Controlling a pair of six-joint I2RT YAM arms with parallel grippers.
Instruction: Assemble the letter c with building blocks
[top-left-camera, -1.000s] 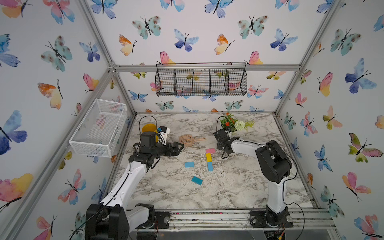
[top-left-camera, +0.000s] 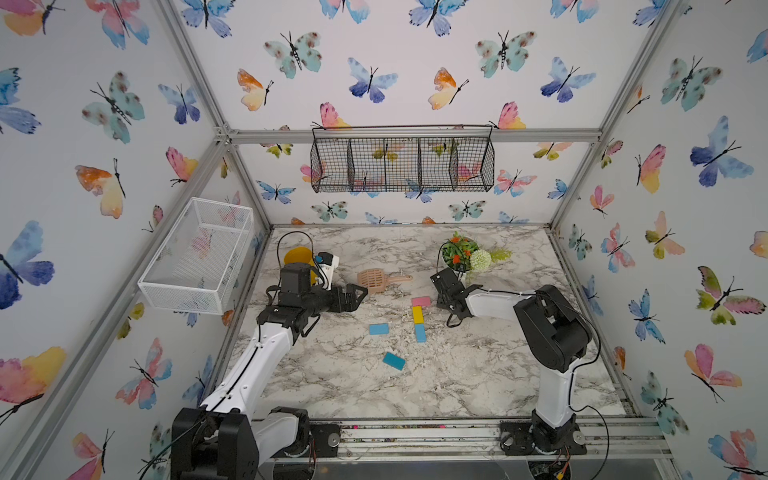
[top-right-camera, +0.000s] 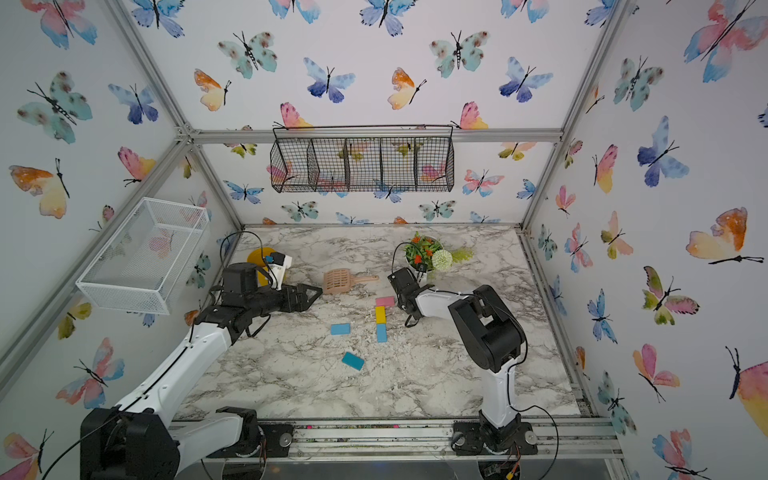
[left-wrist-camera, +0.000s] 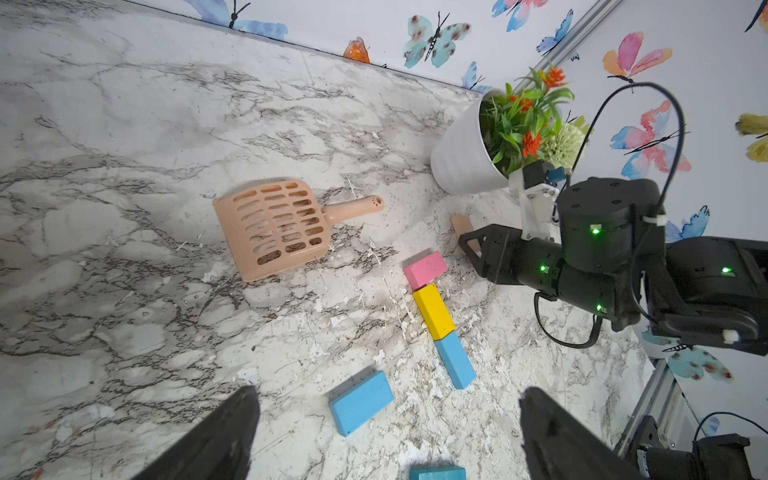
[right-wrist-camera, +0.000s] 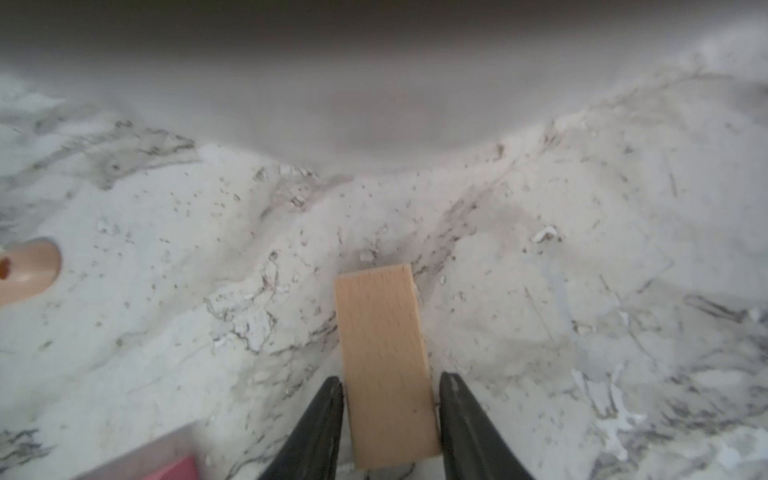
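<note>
A pink block (top-left-camera: 421, 301), a yellow block (top-left-camera: 417, 314) and a blue block (top-left-camera: 420, 333) lie joined in an angled line. A separate blue block (top-left-camera: 378, 329) lies left of them, a darker blue block (top-left-camera: 393, 361) nearer the front. In the right wrist view my right gripper has its fingers on either side of a wooden block (right-wrist-camera: 380, 336); whether they grip it is unclear. My left gripper hangs open above the table at the left, nothing between its fingers.
A pink slotted scoop (left-wrist-camera: 276, 224) lies behind the blocks. A potted plant (left-wrist-camera: 464, 156) stands at the back right, near my right gripper. A yellow object (top-left-camera: 297, 254) is behind my left arm. The front middle of the table (top-left-camera: 456, 384) is mostly clear.
My right gripper and arm have moved slightly down toward the front of the table. The left arm and the blocks in the top left view look unmoved.
</note>
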